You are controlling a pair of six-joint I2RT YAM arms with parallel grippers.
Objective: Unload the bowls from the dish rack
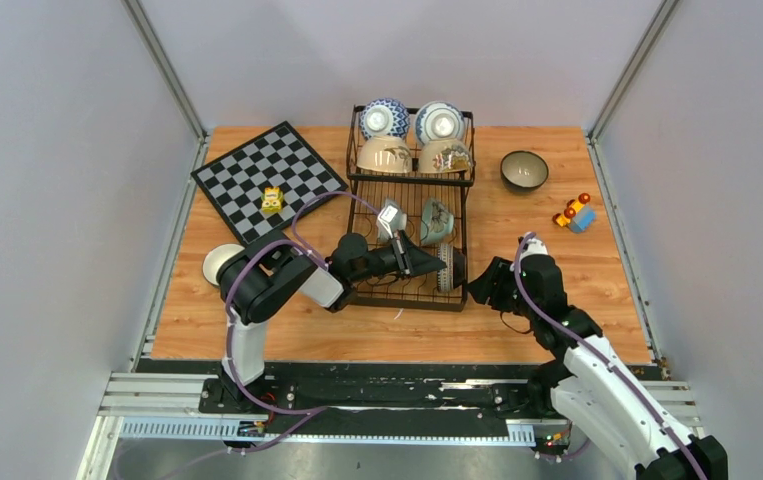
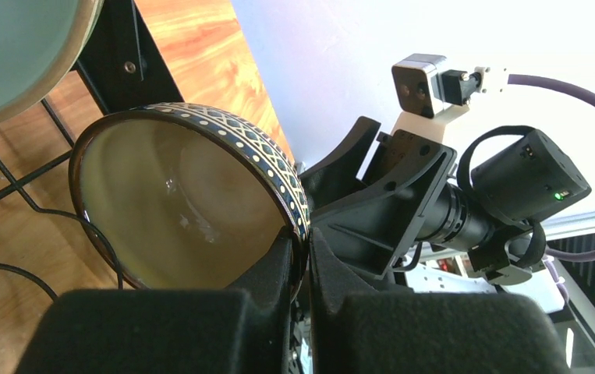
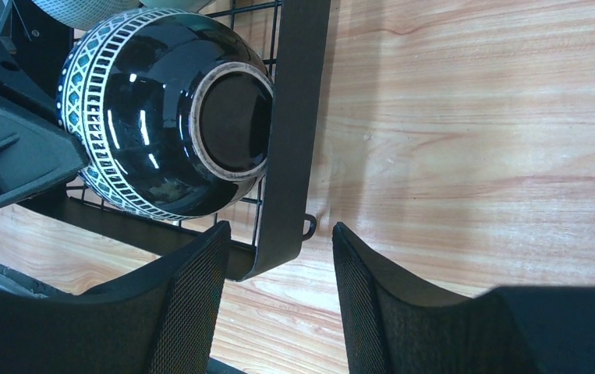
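Note:
A dark bowl with a patterned band [image 3: 161,117] rests on its side in the front right of the rack's lower tier [image 1: 407,304]. My left gripper is shut on its rim. Two light blue-green bowls [image 1: 437,222] sit behind it, one partly hidden. The upper tier holds two blue-patterned bowls [image 1: 384,120] and two cream bowls [image 1: 387,157]. My right gripper is part open at the rack's front right corner, nothing seen between its fingers beyond the rack edge below.
A chessboard [image 1: 237,170] with a yellow toy and a white plate [image 1: 215,262] are on the left. A grey bowl [image 1: 524,170] and a colourful toy [image 1: 577,215] lie on the right, with clear table before them.

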